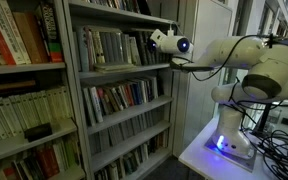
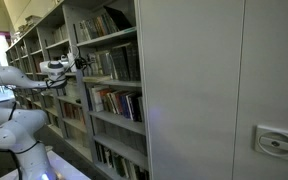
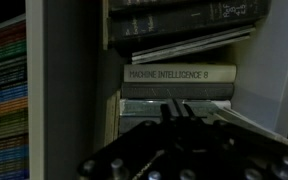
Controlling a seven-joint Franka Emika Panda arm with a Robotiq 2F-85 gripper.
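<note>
At the end of the raised arm, my gripper (image 1: 156, 38) is in front of the upper part of the bookcase. From the other side, the gripper (image 2: 81, 63) appears at the shelf fronts. In the wrist view, the dark fingers (image 3: 174, 108) come together at the bottom centre, shut, and nothing shows between them. Beyond them lies a flat stack of books, including a pale one marked "Machine Intelligence 8" (image 3: 180, 73). Dark volumes (image 3: 189, 20) lie above it. The fingers hide part of the lower stack.
Grey uprights (image 3: 59, 90) flank the stack on both sides. Shelves of upright books (image 1: 124, 97) fill the bookcase below the arm. A white table (image 1: 209, 160) stands under the arm's base, and a plain pale wall panel (image 2: 189, 90) borders the bookcase.
</note>
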